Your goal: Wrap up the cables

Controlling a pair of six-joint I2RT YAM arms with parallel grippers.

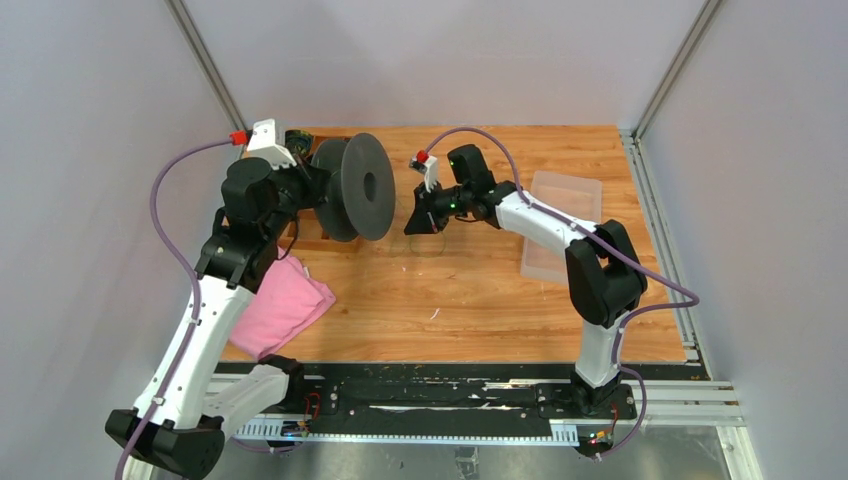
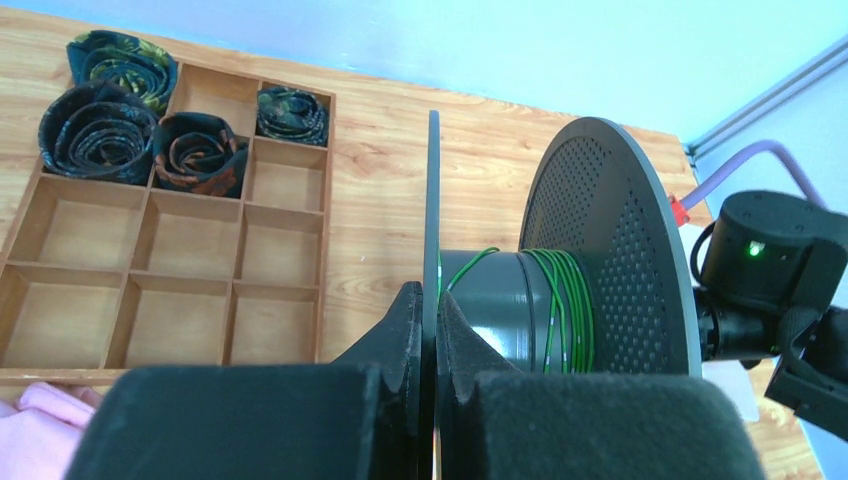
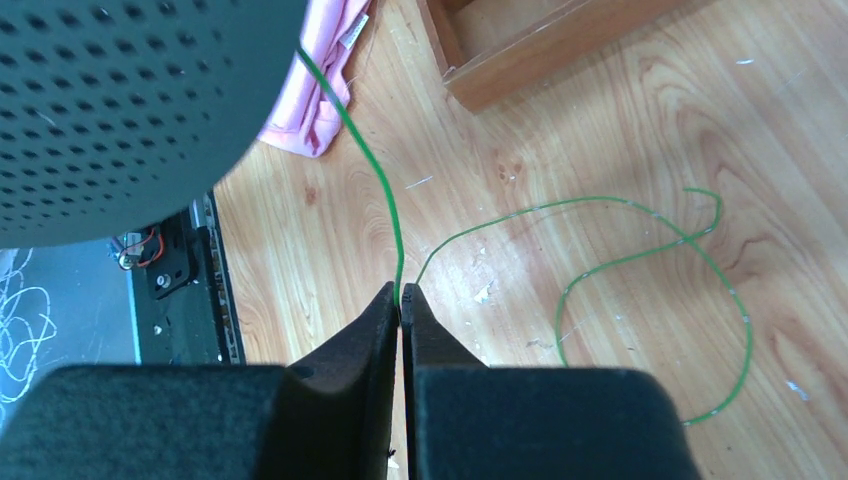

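A grey spool (image 1: 370, 185) with perforated flanges hangs above the table, held by my left gripper, which is shut on it; green cable (image 2: 572, 310) is wound round its drum. Right of it, my right gripper is shut with the green cable (image 3: 370, 160) running from the spool to its fingertips. A loose length of green cable (image 3: 745, 330) lies in loops on the wooden table below.
A wooden grid box (image 2: 190, 238) with rolled dark fabric (image 2: 98, 135) stands at the back left. A pink cloth (image 1: 280, 315) lies front left. A translucent tray (image 1: 560, 260) is on the right. The middle front is clear.
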